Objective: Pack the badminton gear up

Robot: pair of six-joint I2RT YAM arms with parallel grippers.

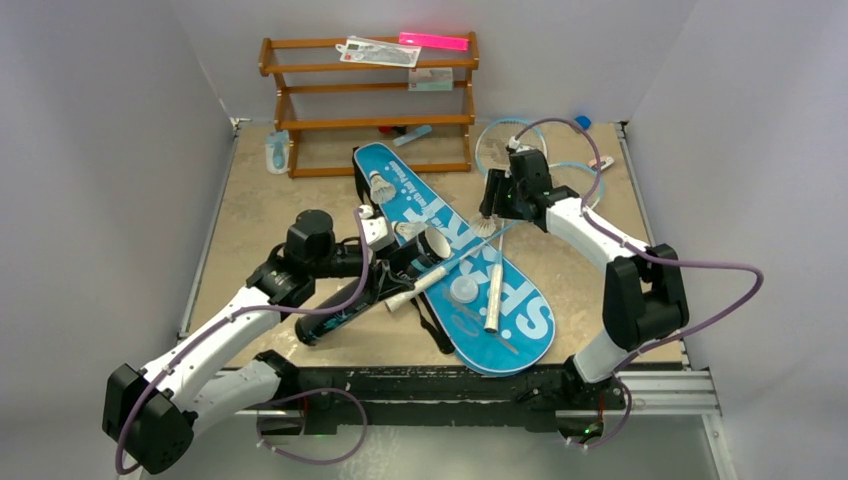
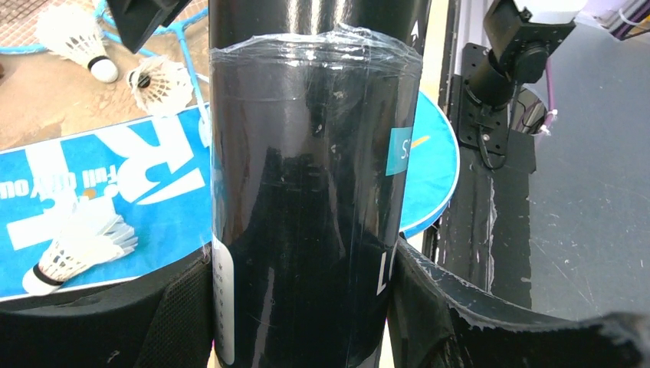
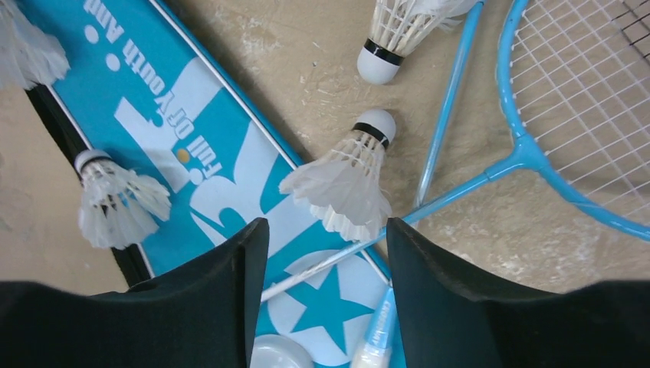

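Note:
My left gripper (image 1: 385, 270) is shut around the black shuttlecock tube (image 2: 306, 207). In the top view, the tube's open white end (image 1: 435, 242) points up and right. My right gripper hangs open, its fingers (image 3: 244, 261) apart and nothing gripped. Just ahead of it a white shuttlecock (image 3: 345, 184) lies across the bag's edge, cork pointing away. Another shuttlecock (image 3: 391, 34) rests farther off on the table. Two more shuttlecocks, one near (image 3: 119, 199) and one farther along (image 3: 27, 50), are on the blue bag (image 1: 525, 345). A round white lid (image 1: 463, 289) sits on the bag.
Two blue rackets lie crossed, their heads (image 3: 590, 100) right of the bag and white handles (image 1: 494, 300) over it. A wooden rack (image 1: 370, 124) stands at the back. Bare table (image 1: 235, 225) shows at the left.

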